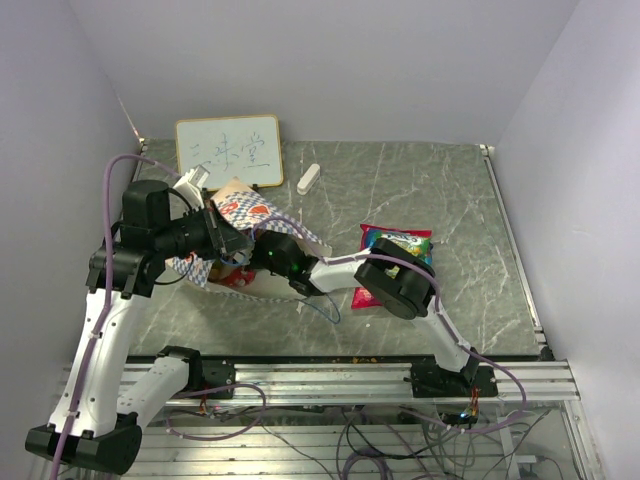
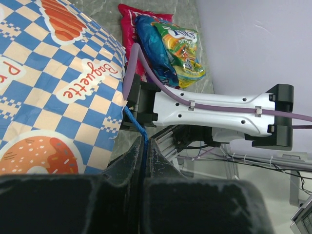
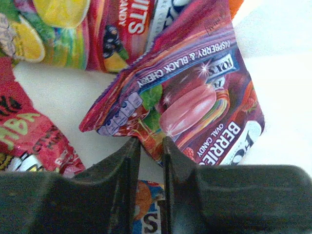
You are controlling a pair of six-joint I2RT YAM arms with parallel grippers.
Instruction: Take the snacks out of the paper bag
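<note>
The checked paper bag point(image 1: 250, 207) lies on its side at the left of the table, its mouth towards the right arm. My left gripper is shut on the bag's blue cord handle point(image 2: 134, 120). Inside the bag, my right gripper has a narrow gap between its fingertips, at the lower corner of a berries candy packet point(image 3: 195, 107). Whether the fingers touch the packet cannot be told. Around it lie a fruits candy packet point(image 3: 63, 44), a red packet point(image 3: 29, 122) and an orange-and-blue packet point(image 3: 148, 207).
Several snack packets lie outside the bag at the right, among them a green-and-yellow one point(image 2: 183, 53) and a red one point(image 1: 366, 298). A whiteboard point(image 1: 229, 152) and a white eraser point(image 1: 309, 179) are behind the bag. Free table lies at the back right.
</note>
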